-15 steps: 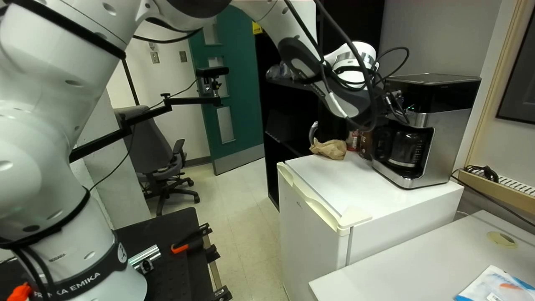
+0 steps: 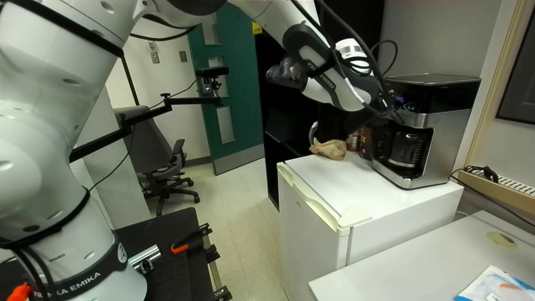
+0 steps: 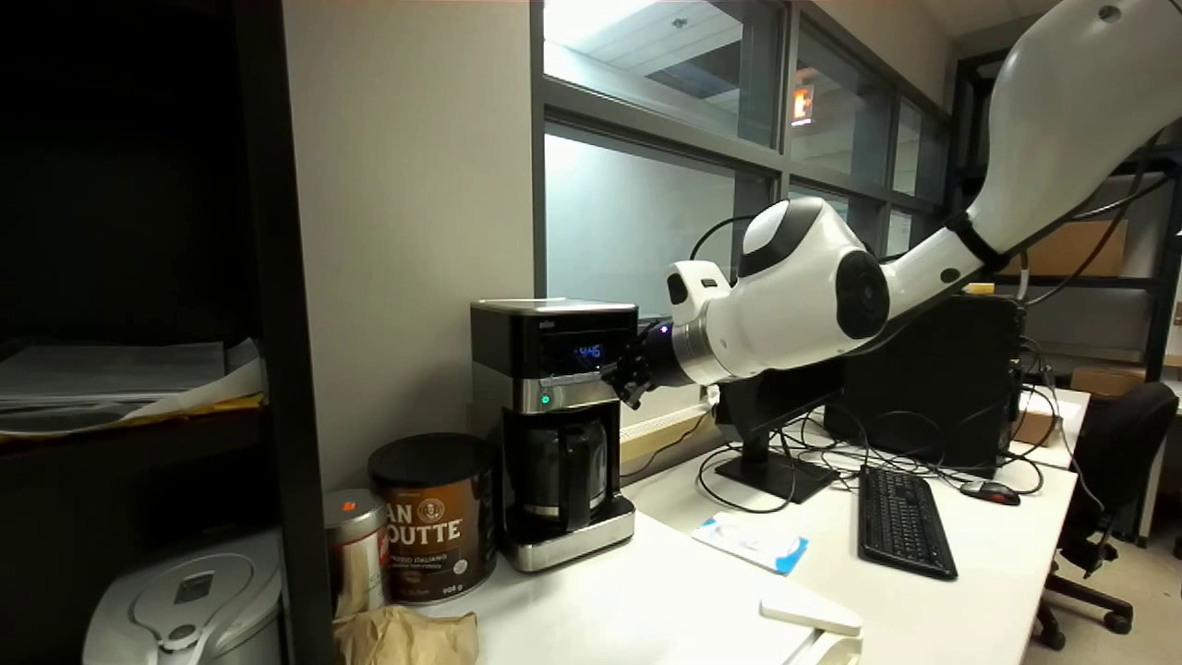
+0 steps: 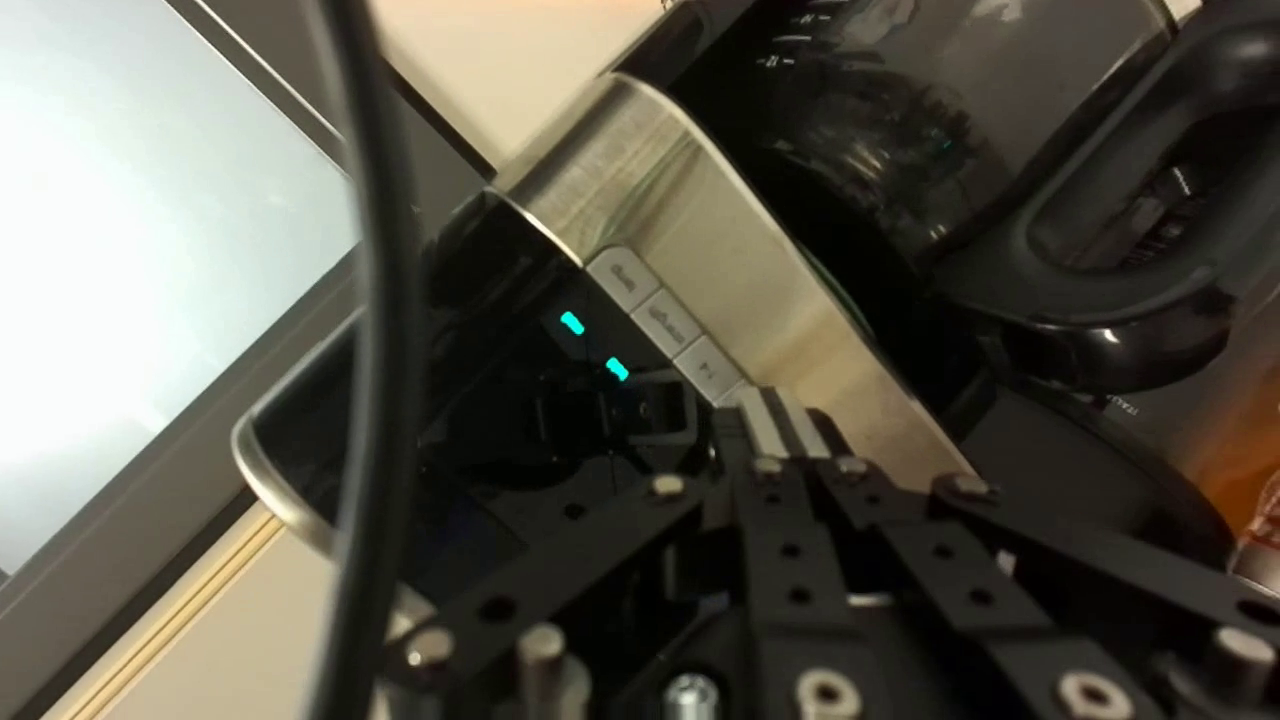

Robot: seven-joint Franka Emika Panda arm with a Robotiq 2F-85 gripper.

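A black and steel coffee maker (image 3: 554, 332) stands on the white fridge top, its clock display lit and a green light (image 3: 545, 399) glowing on its steel band. Its glass carafe (image 3: 560, 465) sits in the bay below. My gripper is shut at the front of the machine, with nothing showing between its fingers. In the wrist view the fingertips lie over the end of a row of grey buttons (image 4: 668, 322) along the control panel; whether they touch it I cannot tell. From the second exterior view, the gripper (image 3: 629, 382) appears close before the panel.
A brown coffee can (image 3: 435, 521), a smaller tin (image 3: 356, 549) and a crumpled paper bag (image 3: 410, 635) stand beside the machine. The fridge top (image 2: 346, 183) before it is clear. A loose cable (image 4: 374, 360) crosses the wrist view.
The arm's wrist has turned and shifted at the coffee maker, and its cables have moved with it. The machine and other objects have stayed in place.
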